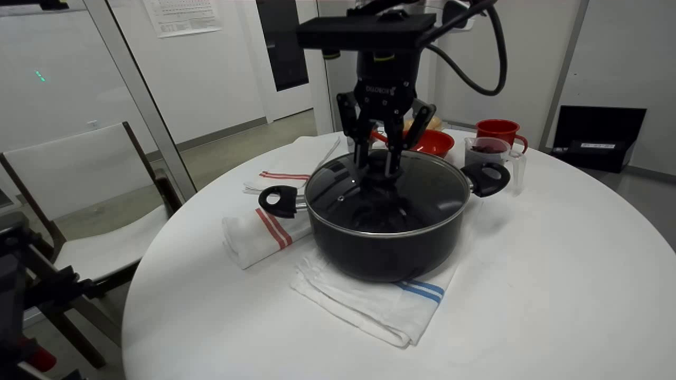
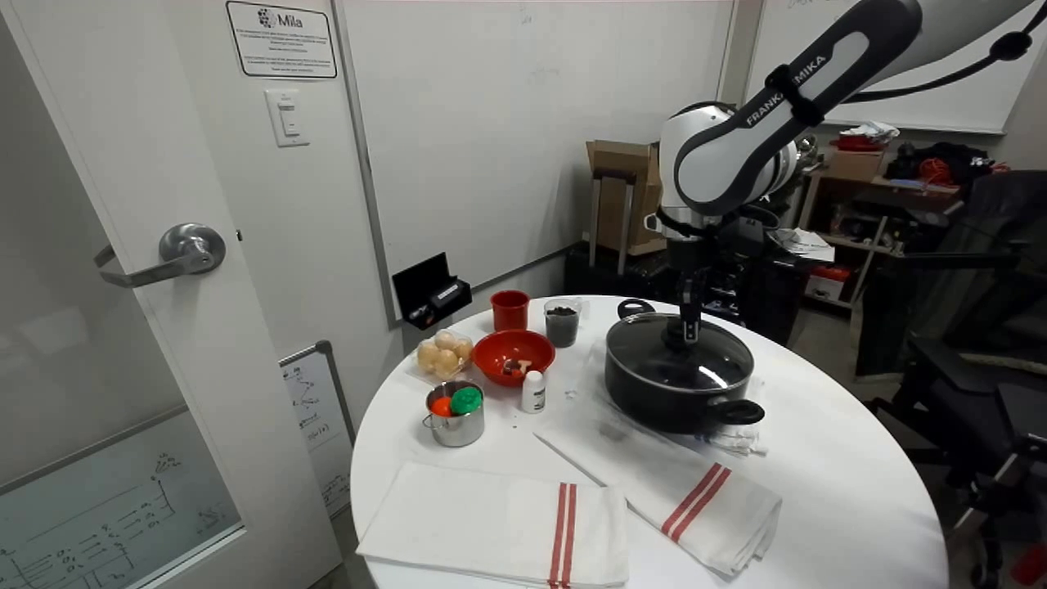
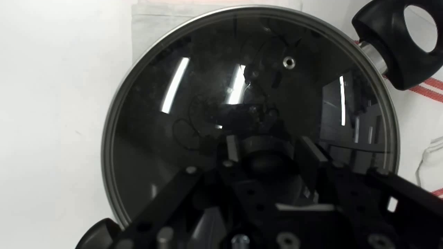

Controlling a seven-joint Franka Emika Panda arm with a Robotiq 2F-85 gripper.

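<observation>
A black pot [image 1: 386, 253] with a dark glass lid [image 2: 677, 353] stands upright on a folded, blue-striped towel [image 1: 374, 304]. The lid sits on the pot's rim. My gripper [image 1: 378, 171] points down at the lid's centre, its fingers on either side of the black lid knob [image 3: 265, 162]. In the wrist view the fingers are partly open, with a narrow gap visible beside the knob; whether either finger touches it is hard to tell. Exterior view 1 largely hides the knob behind the fingers.
Behind the pot stand a red bowl [image 2: 512, 355], a red mug [image 2: 510, 311], a measuring cup [image 2: 562, 324], a metal pot [image 2: 458, 422] and a white bottle [image 2: 532, 392]. Red-striped towels [image 2: 677, 491] lie alongside. The table's near right side [image 1: 557, 285] is bare.
</observation>
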